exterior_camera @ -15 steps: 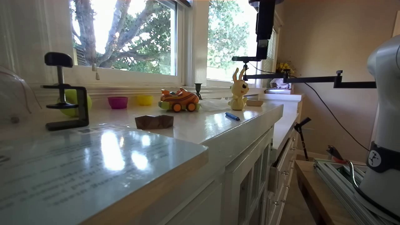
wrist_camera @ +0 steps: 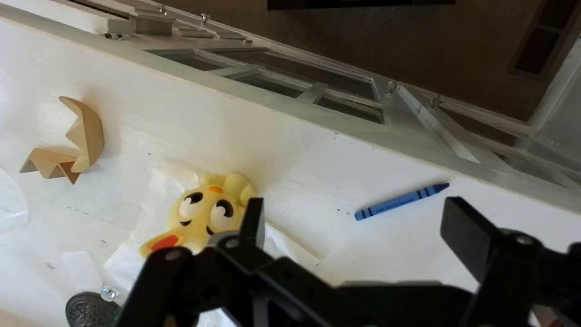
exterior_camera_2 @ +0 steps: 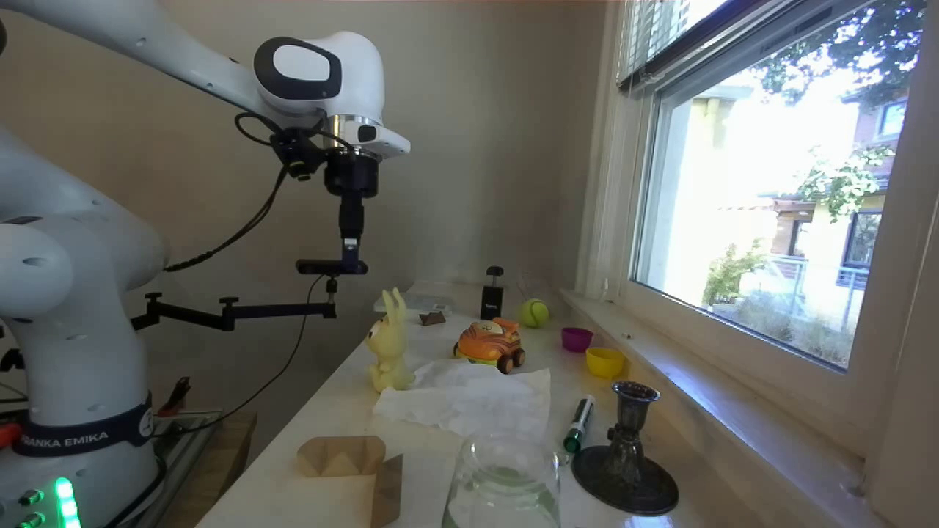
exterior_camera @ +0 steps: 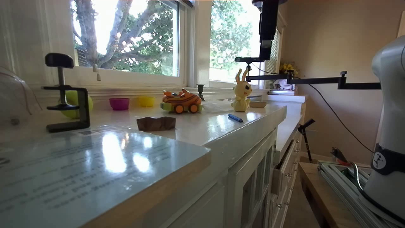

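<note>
My gripper stands open high above the white counter, its black fingers wide apart and nothing held between them. Below it, seen through the gap, a blue crayon (wrist_camera: pixel 401 201) lies on the counter near the front edge. A yellow rabbit toy (wrist_camera: pixel 209 212) appears beside and partly behind the left finger in the wrist view. In exterior view 1 the rabbit stands upright, with the crayon (exterior_camera: pixel 235 118) lying nearer the camera. The crayon cannot be made out in exterior view 2, where the gripper (exterior_camera_2: pixel 351 246) hangs pointing down.
An orange toy car (exterior_camera_2: pixel 491 344), purple cup (exterior_camera_2: pixel 576 339), yellow cup (exterior_camera_2: pixel 604 361), green marker (exterior_camera_2: pixel 578 424), dark candlestick (exterior_camera_2: pixel 626 471) and glass jar (exterior_camera_2: pixel 502 488) share the counter. Folded brown card pieces (wrist_camera: pixel 84 133) lie near the rabbit. A black clamp (exterior_camera: pixel 68 97) stands at the far end.
</note>
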